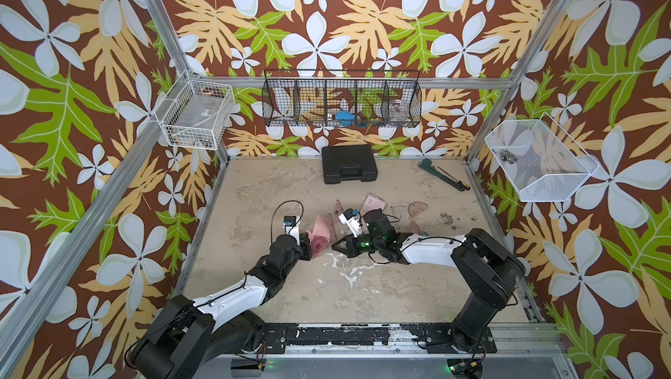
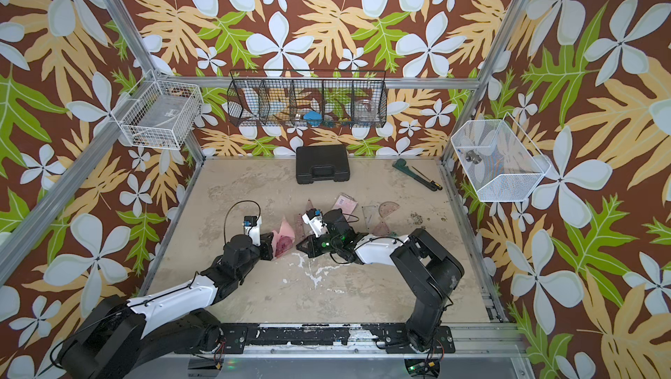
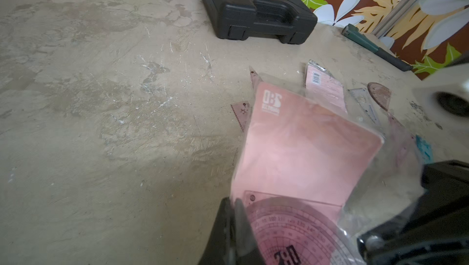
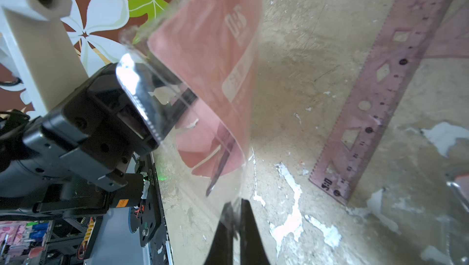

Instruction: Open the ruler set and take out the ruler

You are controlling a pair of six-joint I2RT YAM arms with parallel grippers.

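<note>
The ruler set is a clear bag with a pink card (image 3: 303, 138) and a pink protractor (image 3: 298, 235) in it. My left gripper is shut on the bag's edge, holding it up off the table. In the top left view the bag (image 1: 320, 234) hangs between both hands. My right gripper is shut, close to the bag's clear lower end; nothing shows gripped between its tips, though the film overlaps them. A loose pink ruler (image 4: 378, 94) lies flat on the table beyond the right gripper.
A pink packet (image 1: 372, 202), a protractor (image 1: 417, 208) and clear set squares lie loose behind the right arm. A black case (image 1: 349, 164) and a green-handled tool (image 1: 444, 173) sit at the back. The table's left side is clear.
</note>
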